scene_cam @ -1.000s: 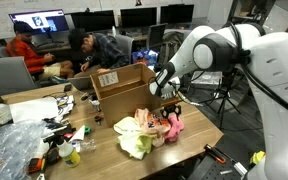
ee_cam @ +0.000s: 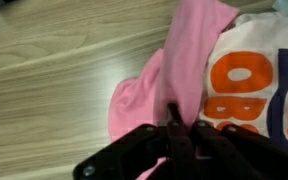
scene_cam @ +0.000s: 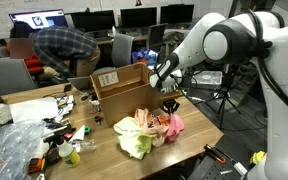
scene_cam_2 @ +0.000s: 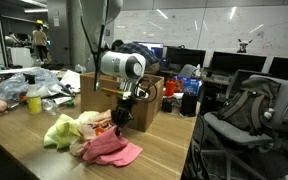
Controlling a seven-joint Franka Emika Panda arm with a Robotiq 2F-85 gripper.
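Observation:
A pink cloth (ee_cam: 189,50) rises in a narrow fold to my gripper, which is shut on it. In the second exterior view, the rest of the pink cloth (scene_cam_2: 111,150) lies spread on the table, below and beside the gripper (scene_cam_2: 119,127). A white cloth with orange lettering (ee_cam: 249,75) lies next to the fold in the wrist view. On the other side of the heap is a pale yellow-green cloth (scene_cam: 134,140). The fingertips are partly hidden by the fabric.
Behind the cloths stands a brown cardboard box (scene_cam: 124,92). A yellow bottle (scene_cam: 71,153), clear plastic wrapping (scene_cam: 14,135) and small items crowd the table's left side. Bare table (scene_cam_2: 169,150) shows right of the pink cloth in the second exterior view.
The arm has risen a little, lifting a fold of the pink cloth. In the background, a person in plaid has moved left, covering much of the person in red.

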